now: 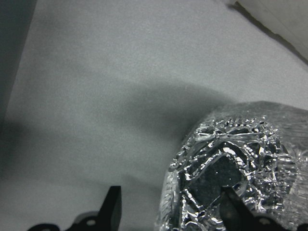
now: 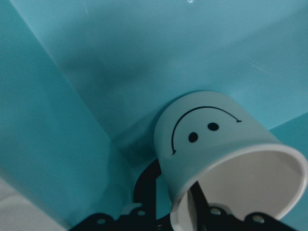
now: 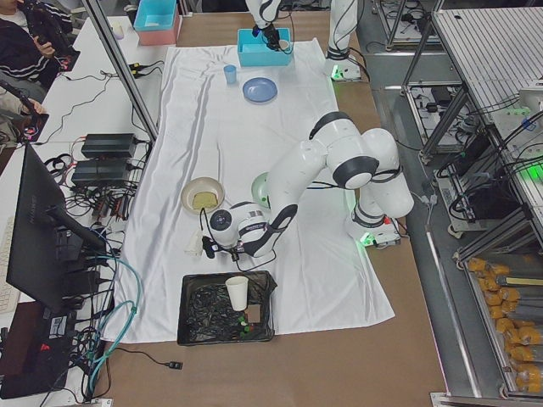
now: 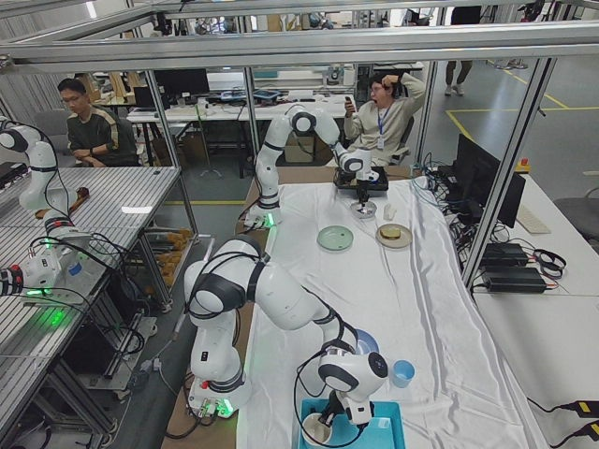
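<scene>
My left gripper hangs low over the white cloth beside the black tray (image 3: 193, 331), open, above a crinkled silver foil bowl in the left wrist view. The tray holds a white cup (image 3: 237, 292). My right gripper is in the blue bin (image 4: 379, 430) at the far end, with one finger inside a white smiley-face cup (image 2: 207, 125) standing upright and the other outside.
A beige plate with a yellow item (image 3: 202, 191), a green plate (image 4: 334, 238), a blue plate (image 3: 260, 90) and a blue cup (image 3: 230, 74) stand on the cloth, whose middle is mostly clear.
</scene>
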